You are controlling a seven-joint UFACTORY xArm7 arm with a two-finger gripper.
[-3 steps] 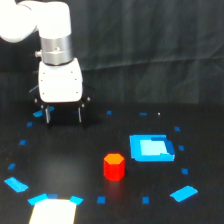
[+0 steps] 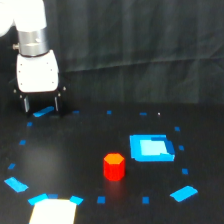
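A red block (image 2: 114,168) with a hexagonal top stands upright on the dark table. To its right and farther back lies a blue square (image 2: 136,146) with a white patch (image 2: 153,147) inside; whether it is a shallow tray or a flat marking I cannot tell. My gripper (image 2: 42,104), under a white hand, is at the far left, well away from the red block. Its dark fingers (image 2: 58,103) stand apart, with nothing seen held between them.
A pale yellow-white square (image 2: 53,212) is cut off by the front edge of the view. Blue tape strips (image 2: 184,193) and several small blue marks dot the table. Between the gripper and the red block the surface is clear. Dark curtain hangs behind.
My gripper has shifted left and appears slightly farther back. The red block and the blue square have stayed in place.
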